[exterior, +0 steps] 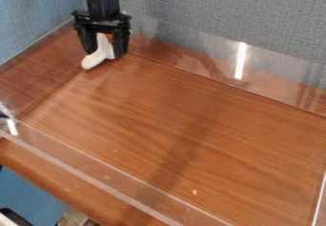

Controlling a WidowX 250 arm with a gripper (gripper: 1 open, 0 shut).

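My black gripper (pixel 102 41) hangs at the back left of the wooden tray, its fingers open and placed on either side of a white elongated object (pixel 94 57). The object lies slanted on the tray floor, its lower end toward the front left and its upper part partly hidden by the gripper. Whether the fingers touch it I cannot tell.
The wooden floor (pixel 192 144) is clear across the middle and right. Transparent rims border it at the back, front and right, with grey and blue padded walls behind and to the left.
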